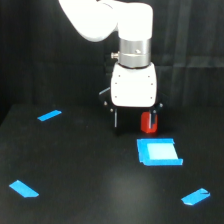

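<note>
A small red block (148,122) stands on the dark table, right of the middle. My gripper (133,120) hangs from the white arm above the table, its two dark fingers pointing down and spread apart. Its right finger overlaps the block in the view, hiding part of it. I cannot tell whether that finger touches the block. No object shows between the fingers. In front of the block lies a white square (162,152) edged with blue tape.
Blue tape strips lie on the table: at the left back (49,115), left front (23,189) and right front (196,197). Dark curtains hang behind. The left and front middle of the table are clear.
</note>
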